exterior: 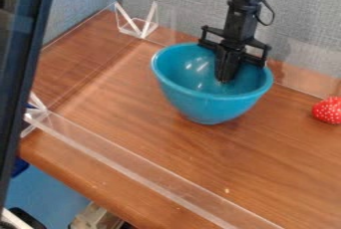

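Note:
A turquoise bowl (193,96) sits on the wooden table (147,158), right of centre toward the back. My black gripper (228,69) reaches down from above into the bowl, at its back right inside. It looks shut; whether anything is between its fingertips cannot be made out.
A red spotted object (328,111) lies at the right edge. Clear low rails with white brackets (136,24) run along the table's back and front left. A dark vertical frame (20,64) fills the left edge. The front right and left back of the table are clear.

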